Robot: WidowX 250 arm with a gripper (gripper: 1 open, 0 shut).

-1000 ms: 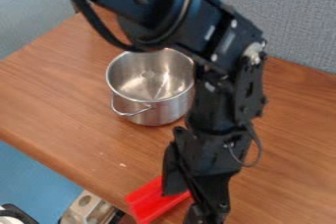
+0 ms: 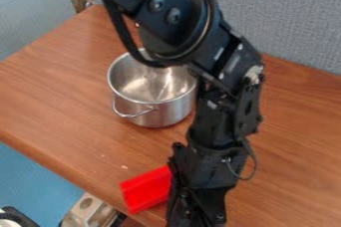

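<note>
A black robot arm reaches down over the table from the top, its gripper [image 2: 193, 201] low at the bottom centre, beside a red block [image 2: 144, 189] near the table's front left edge. The gripper hides part of the block, and its fingertips are too dark and cut off to tell how they stand. A steel pot [image 2: 147, 102] with a wire handle stands behind, partly hidden by the arm.
The wooden table [image 2: 60, 102] is clear to the left and right. Beyond its left edge lie a blue surface [image 2: 34, 181] and some metal fittings [image 2: 87, 213]. A grey wall [image 2: 286, 17] rises at the back.
The gripper and lower arm have shifted slightly left and down the view. The red block appears a little further up the view, with less of it showing.
</note>
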